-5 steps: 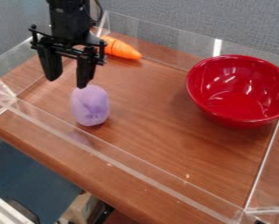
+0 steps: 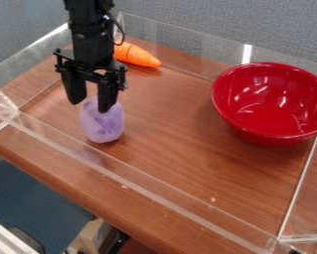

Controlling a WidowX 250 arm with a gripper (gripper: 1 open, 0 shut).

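My black gripper (image 2: 90, 91) hangs open over a purple, egg-like object (image 2: 102, 123) on the wooden tray floor at the left, its fingertips at about the object's upper edge. I cannot tell whether they touch it. An orange carrot (image 2: 137, 55) lies behind the arm at the back. A red bowl (image 2: 267, 99) stands on the right.
Clear acrylic walls surround the wooden surface (image 2: 188, 169). The middle and front of the surface are bare between the purple object and the bowl.
The gripper has moved right and down, closer to the purple object. The objects look unmoved.
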